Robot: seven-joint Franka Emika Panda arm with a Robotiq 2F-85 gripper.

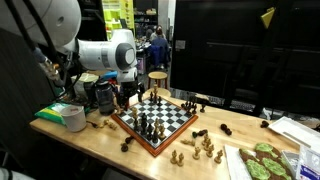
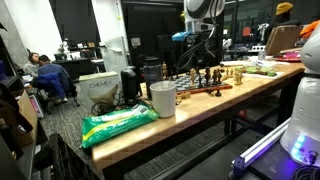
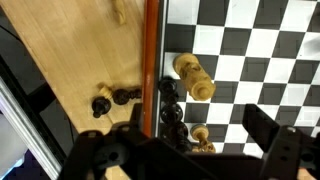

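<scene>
A chessboard (image 1: 165, 112) with a black-and-white grid and reddish-brown border lies on the wooden table. Above its left side hangs my gripper, open, its dark fingers (image 3: 262, 124) spread wide. A light wooden chess piece (image 3: 195, 76) stands on the board ahead of the fingers in the wrist view. Dark pieces (image 3: 171, 112) line up along the border, and another light piece (image 3: 200, 133) shows between the fingertips, apart from both. Nothing is held.
Several loose pieces (image 3: 100, 105) lie left of the border, with light ones (image 1: 197, 152) in front of the board. A white cup (image 1: 74, 118) stands at the table's left end. To the right are a tray with green-and-brown contents (image 1: 262, 166) and a white tray (image 1: 297, 131).
</scene>
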